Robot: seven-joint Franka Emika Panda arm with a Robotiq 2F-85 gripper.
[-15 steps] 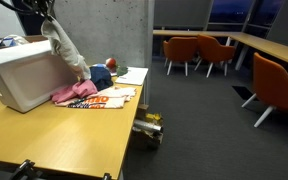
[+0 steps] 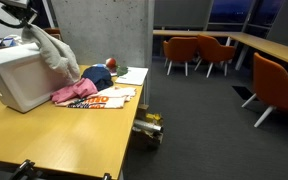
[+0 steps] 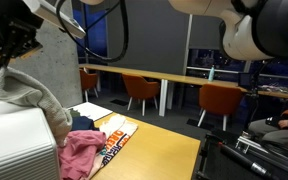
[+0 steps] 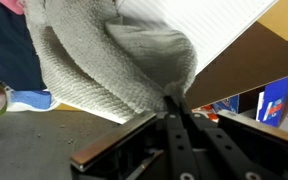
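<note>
A light grey towel (image 2: pixel 52 50) hangs from my gripper (image 2: pixel 28 25), which is shut on its upper end at the left of the table. In exterior view 2 the towel (image 3: pixel 29 95) drapes over the top and side of a white box (image 3: pixel 14 150), and its lower part hangs near a pink cloth (image 3: pixel 79 150). From the wrist, the towel (image 4: pixel 104 50) runs up to the fingertips of my gripper; the exact pinch is hard to make out.
On the table, an orange-and-white printed cloth (image 2: pixel 106 99) lies beside the pink cloth (image 2: pixel 76 90). Behind them are a dark blue cloth item (image 2: pixel 97 76) and a red round object (image 2: pixel 111 63). The table's front part (image 2: pixel 59 138) is clear. A concrete pillar (image 2: pixel 109 30) stands behind.
My gripper has moved left and down, carrying the towel's upper end over the white box. The towel now slants more, its lower end shifted left. Other cloths look unmoved.
</note>
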